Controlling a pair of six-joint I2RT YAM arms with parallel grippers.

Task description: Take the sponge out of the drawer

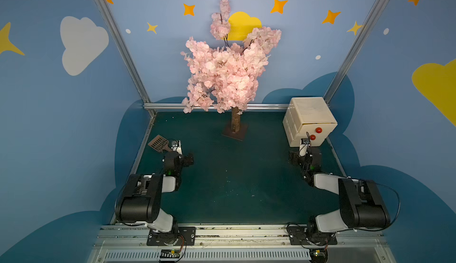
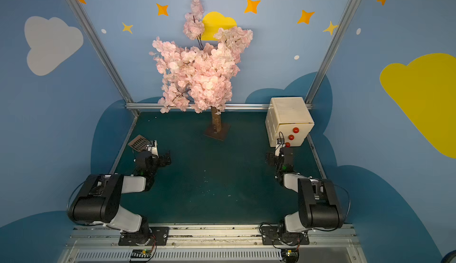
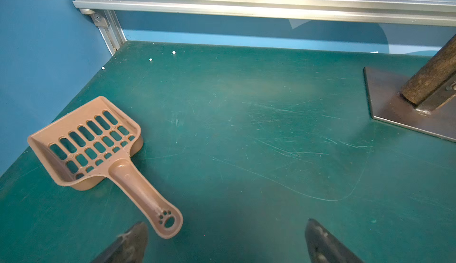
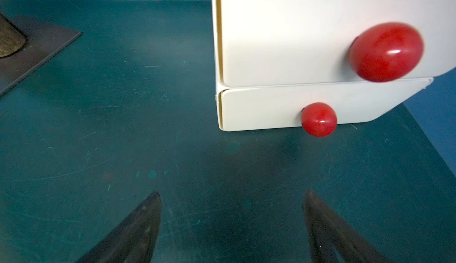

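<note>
A white drawer cabinet [image 2: 288, 112] with red round knobs stands at the back right of the table. Its drawers look shut, and no sponge shows in any view. In the right wrist view a lower drawer front [image 4: 266, 108] carries a red knob [image 4: 318, 119], with a larger red knob [image 4: 387, 52] on the drawer above. My right gripper is open in front of the cabinet, apart from it, with nothing between its fingers. Over at the left, my left gripper also stands open and empty above the green table.
A brown slotted scoop [image 3: 125, 168] lies on the left, its handle close to my left gripper. At the back middle, a pink blossom tree [image 1: 232, 73] rises from a flat brown base [image 1: 228, 131]. The table's centre [image 1: 232, 177] is bare.
</note>
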